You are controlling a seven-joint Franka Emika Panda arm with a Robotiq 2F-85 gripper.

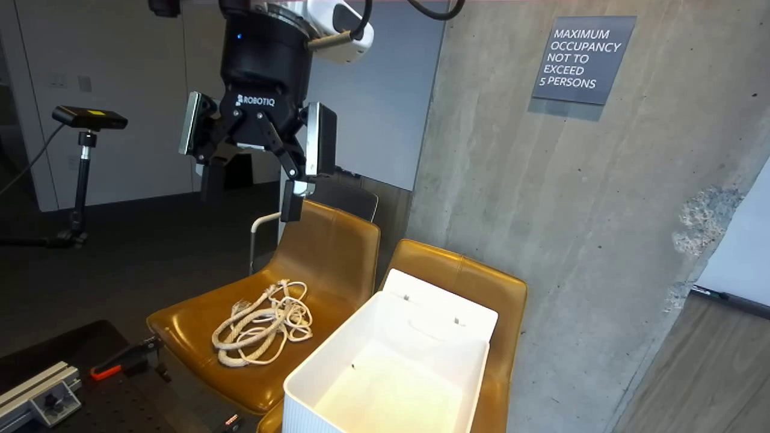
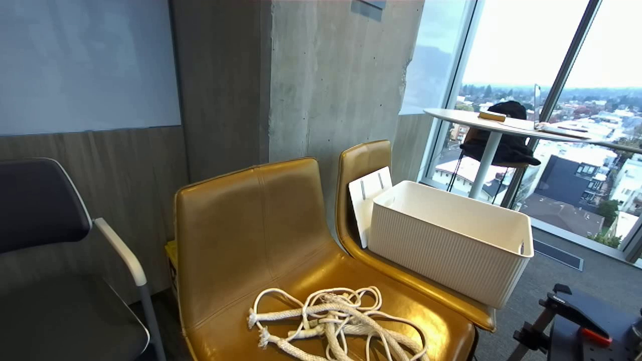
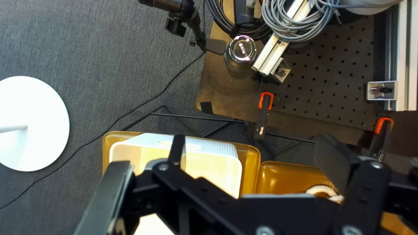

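My gripper (image 1: 249,202) hangs open high in front of the chairs, its fingers wide apart and nothing between them. Below it, a loose tangle of off-white rope (image 1: 263,325) lies on the seat of a tan leather chair (image 1: 335,238). Exterior view 2 shows the same rope (image 2: 337,319) close up, but not my gripper. To the right, a white ribbed bin (image 1: 307,390) rests on a second tan chair (image 1: 505,296), its visible inside empty. From the wrist, the rope (image 3: 323,191) shows only in part behind my fingers, and the bin (image 3: 235,164) is partly covered.
A white panel (image 2: 364,201) leans between bin and chair back. In the wrist view, a dark perforated table (image 3: 325,78) with orange-tipped clamps (image 3: 265,102) borders the chairs. A camera stand (image 1: 83,180) is at the left. Behind rises a concrete wall (image 1: 577,216).
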